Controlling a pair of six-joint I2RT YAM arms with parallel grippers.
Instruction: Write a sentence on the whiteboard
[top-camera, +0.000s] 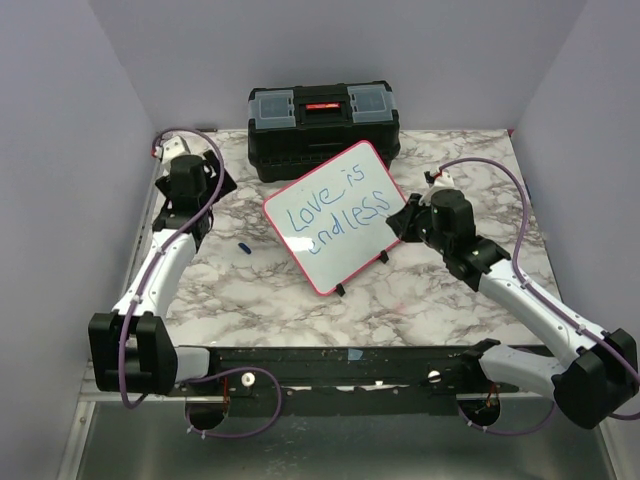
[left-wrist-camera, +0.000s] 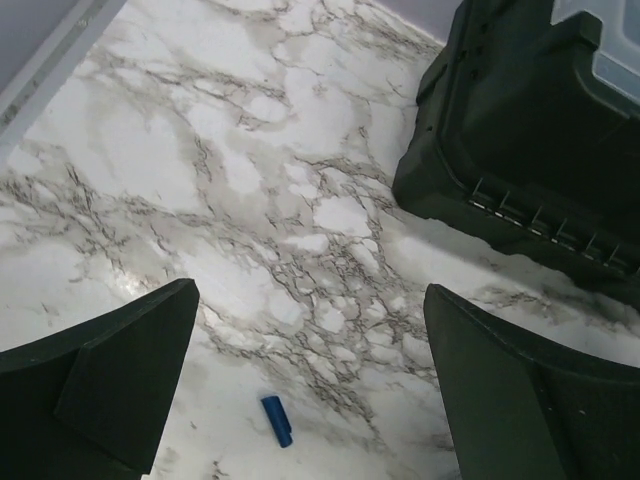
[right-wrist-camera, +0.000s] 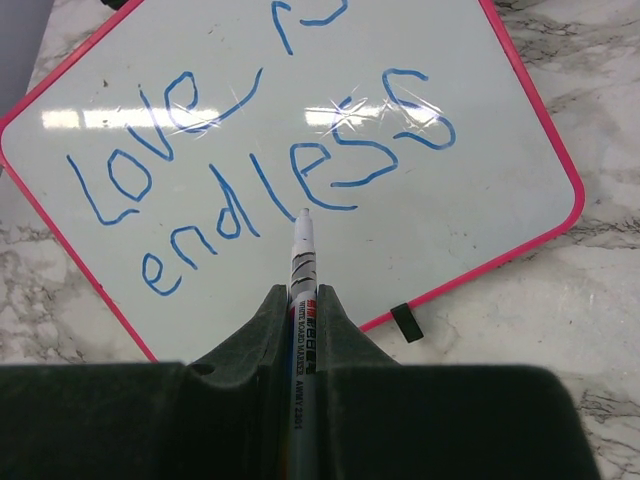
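The whiteboard (top-camera: 330, 262), red-edged and lying turned at an angle, bears the blue words "Love is endless", all readable in the top view. A slim marker (right-wrist-camera: 303, 262) is pinched in my right gripper, its tip pointing at the lettering; from these views I cannot tell whether it touches the board. My right gripper stands over the board's right edge in the top view. At the back left, clear of the board, my left gripper is open, with marble tabletop and the blue marker cap visible between its fingers. A blue marker cap (left-wrist-camera: 277, 421) lies on the table below it.
A black toolbox (top-camera: 322, 150) with grey lid panels stands at the back, directly behind the board. Black clips (top-camera: 340, 290) stick out at the board's lower edge. The front and right of the marble table (top-camera: 450, 310) are bare.
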